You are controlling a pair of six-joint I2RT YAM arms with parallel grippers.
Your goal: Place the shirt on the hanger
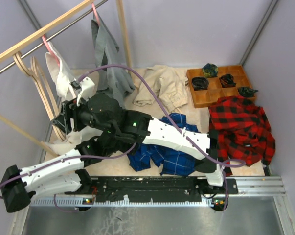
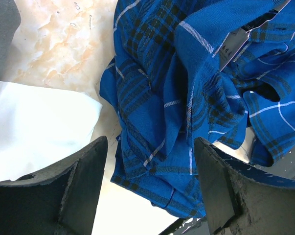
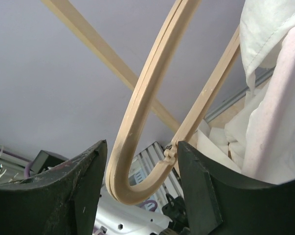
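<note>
Two wooden hangers [image 1: 41,85] hang empty from the rail at the left. My right gripper [image 1: 63,120] has reached them; in the right wrist view the bend of a hanger [image 3: 132,188] lies between its parted fingers, not clamped. A crumpled blue plaid shirt [image 1: 174,154] lies on the table, partly under the right arm. Seen from the left wrist, the blue cloth [image 2: 157,122] fills the view beyond the left gripper, whose fingers are apart with no cloth clearly gripped. The right arm hides the left gripper from above.
A white garment [image 1: 61,78] and a grey one [image 1: 108,58] hang beside the hangers. Beige cloth [image 1: 164,88], a wooden box [image 1: 201,100] and a red-black plaid shirt [image 1: 242,129] lie at the back and right. The right arm crosses above the left.
</note>
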